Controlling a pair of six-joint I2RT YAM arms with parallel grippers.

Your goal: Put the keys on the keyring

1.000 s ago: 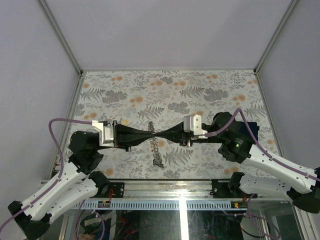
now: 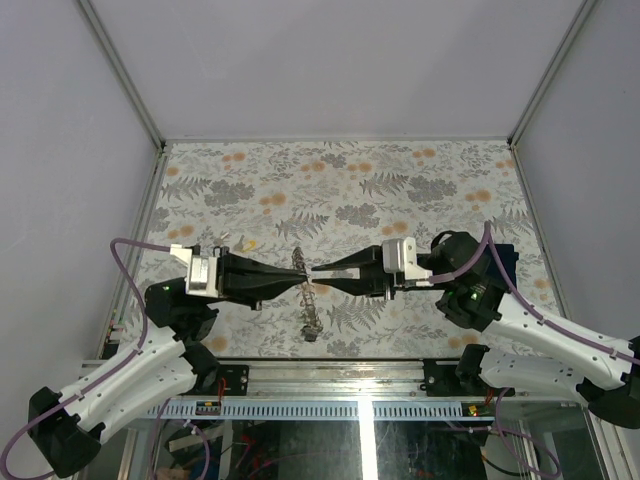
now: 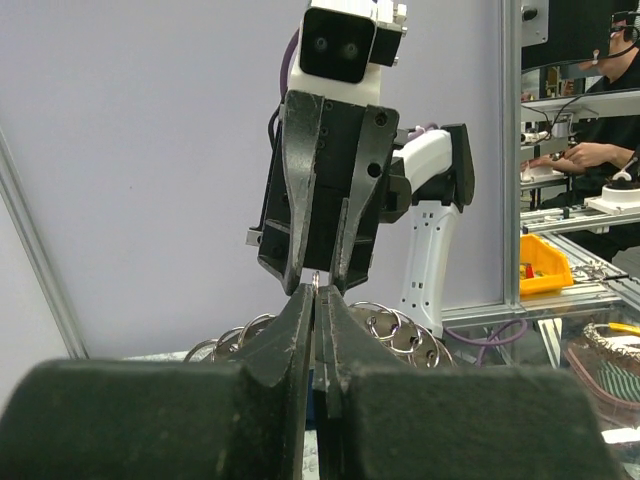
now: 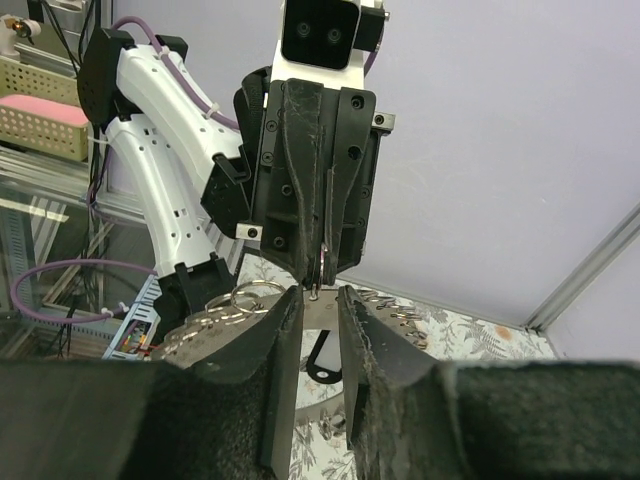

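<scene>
My left gripper [image 2: 302, 277] is shut, with a thin metal piece [image 3: 316, 279] poking out from its fingertips. Facing it tip to tip, my right gripper [image 2: 316, 273] stands open around that piece, a gap showing between its fingers. A broad metal keyring bundle [image 2: 309, 305], edged with several small rings [image 4: 258, 290], extends below and to both sides of the left fingertips. Its link to the thin piece is hidden. Single keys are hard to make out.
Patterned cloth [image 2: 420, 200] covers the table, clear at the back. A dark blue item [image 2: 505, 262] lies at the right behind the right arm. Small bits, one yellow [image 2: 249, 244], lie behind the left gripper.
Between the arms the tips have parted slightly, and the right fingers have opened. The left gripper shifted left; the hanging bundle moved along with it.
</scene>
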